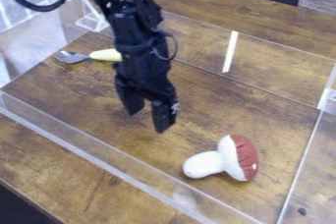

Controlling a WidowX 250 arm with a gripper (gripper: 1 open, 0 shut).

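My gripper (147, 110) hangs low over the middle-left of the wooden tray floor, its dark fingers apart and pointing down, with nothing visible between them. A white plush mushroom with a red cap (238, 158) lies on its side at the lower right, apart from the gripper. Behind the arm at the left lies a silver utensil (71, 57) with a yellow-green handle, partly hidden by the arm.
Clear low walls (320, 98) border the wooden work area. A white strip (231, 51) lies at the back. The floor between gripper and mushroom, and at the back right, is clear.
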